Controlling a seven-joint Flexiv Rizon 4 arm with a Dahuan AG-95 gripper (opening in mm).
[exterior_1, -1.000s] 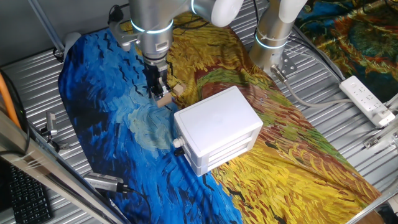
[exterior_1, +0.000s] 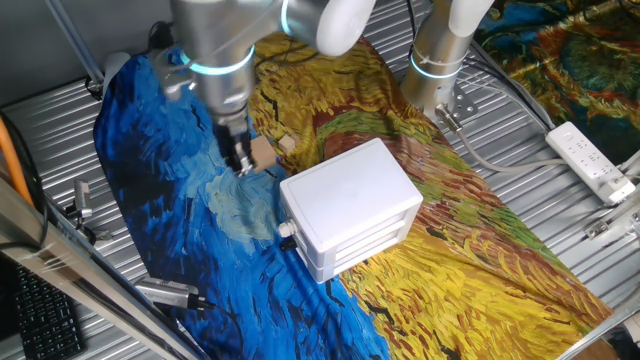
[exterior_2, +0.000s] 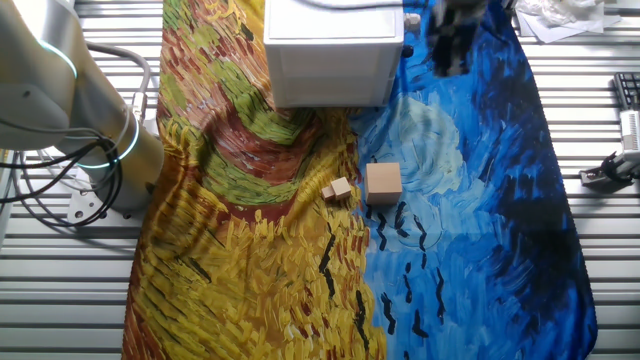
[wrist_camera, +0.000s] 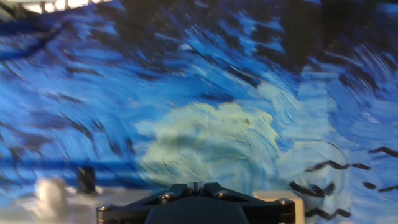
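Note:
My gripper (exterior_1: 240, 168) hangs over the blue part of the cloth, beside a wooden block (exterior_1: 263, 152) in exterior view 1. Its fingertips meet in the wrist view, with nothing visible between them, so the gripper looks shut. In exterior view 2 the gripper (exterior_2: 455, 45) is a dark blur near the top, well apart from the larger wooden block (exterior_2: 383, 184). A smaller pale block (exterior_2: 340, 188) sits just left of that one. Part of the larger block (wrist_camera: 297, 202) shows behind the fingers at the wrist view's lower right. A white drawer box (exterior_1: 352, 195) stands mid-cloth.
A white knob (exterior_1: 290, 230) and a small black piece (exterior_1: 288, 244) are at the box's side. A power strip (exterior_1: 592, 160) lies at the right and a metal device (exterior_1: 168, 292) at the lower left. Open cloth (exterior_2: 470, 270) surrounds the blocks.
The arm and gripper have shifted left in exterior view 1, uncovering more of the larger block. The box and blocks stay in place.

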